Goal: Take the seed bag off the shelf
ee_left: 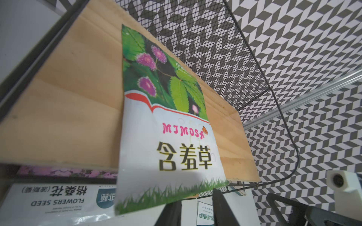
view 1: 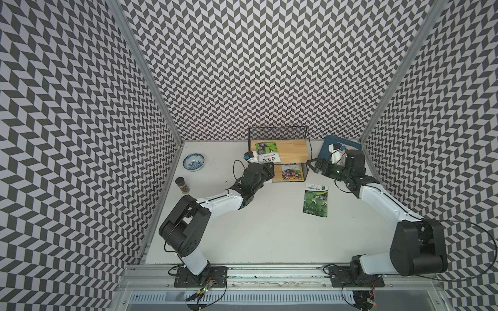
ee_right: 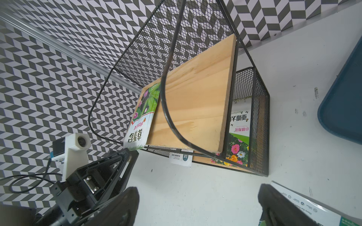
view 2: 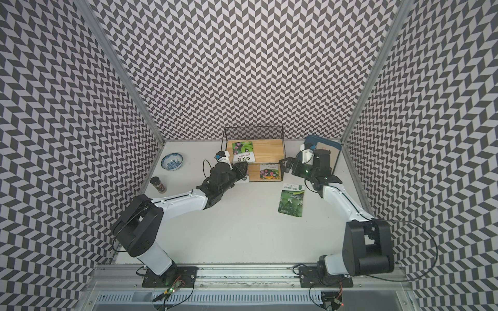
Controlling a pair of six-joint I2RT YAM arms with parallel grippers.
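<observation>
The Mimosa seed bag (ee_left: 169, 124) lies on the wooden upper board (ee_right: 199, 101) of the shelf, its lower end overhanging the front edge. My left gripper is at that lower edge, fingers partly apart; whether the bag's edge sits between them cannot be told. From the right wrist view, the left fingers (ee_right: 130, 160) are just below the bag's bottom corner. My right gripper stands open to the right of the shelf, nothing between its fingers.
More seed packets (ee_right: 239, 145) lie on the lower shelf level. A green packet (view 1: 315, 201) rests on the table in front. A blue tray (ee_right: 343, 101) is at right; a bowl (view 1: 193, 161) and a jar (view 1: 182, 185) are at left. The front table is clear except for the green seed packet.
</observation>
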